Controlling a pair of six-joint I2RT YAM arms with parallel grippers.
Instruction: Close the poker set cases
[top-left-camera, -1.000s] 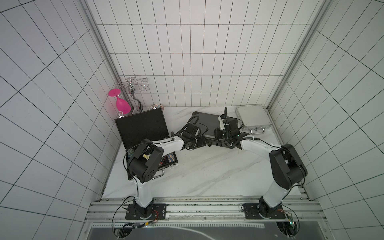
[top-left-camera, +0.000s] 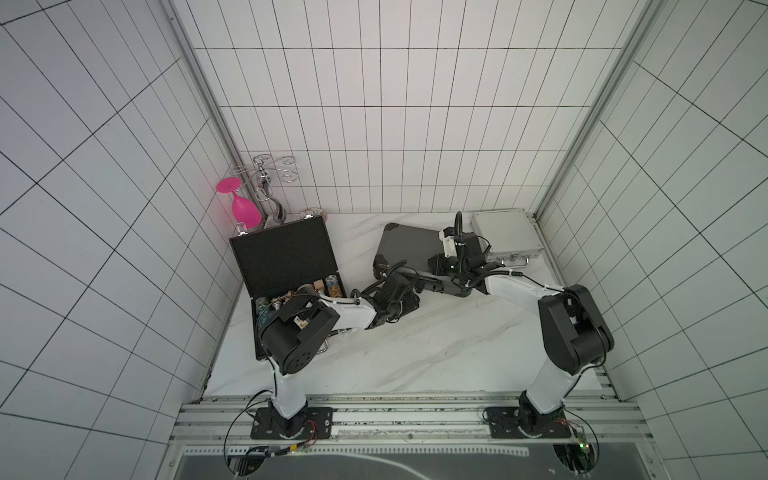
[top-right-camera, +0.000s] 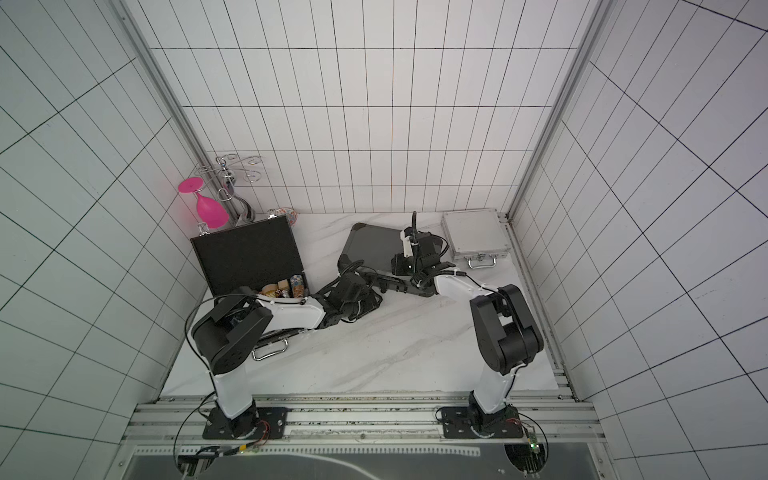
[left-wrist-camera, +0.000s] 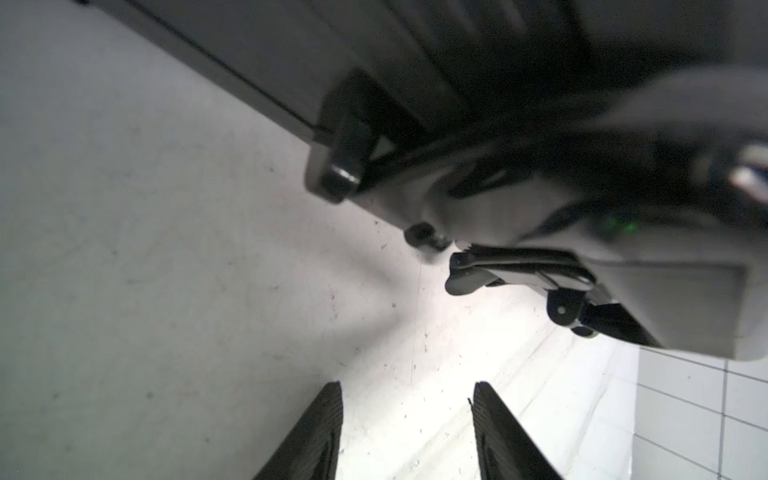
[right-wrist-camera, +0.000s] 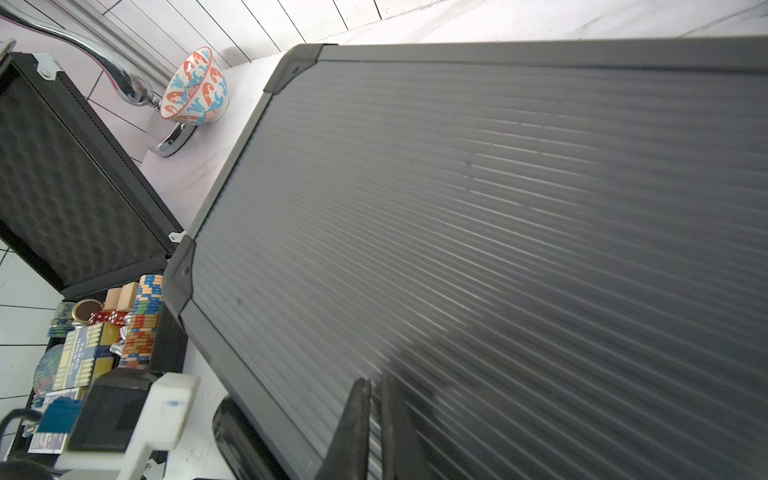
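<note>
The middle dark case (top-left-camera: 412, 244) lies with its ribbed lid (right-wrist-camera: 480, 200) down flat. On or just above that lid, my right gripper is shut, nothing showing between its fingers. My left gripper stands open and empty at the front of this case, over bare table. A latch (left-wrist-camera: 340, 160) and what looks like the dark handle (left-wrist-camera: 512, 136), blurred, appear close above its fingers in the left wrist view. At the left, another black case (top-right-camera: 248, 256) has its lid raised, with chips (right-wrist-camera: 144, 324) inside; my left arm partly covers it.
A silver case (top-right-camera: 476, 232) sits shut at the back right. A pink glass (top-left-camera: 245, 212) on a metal stand and a patterned cup (right-wrist-camera: 196, 88) are at the back left. The front middle of the table (top-left-camera: 432, 344) is clear.
My left gripper has moved forward, away from the back wall, and slightly right, lower along the middle case's front. The right arm has shifted only slightly right. The cases look unmoved.
</note>
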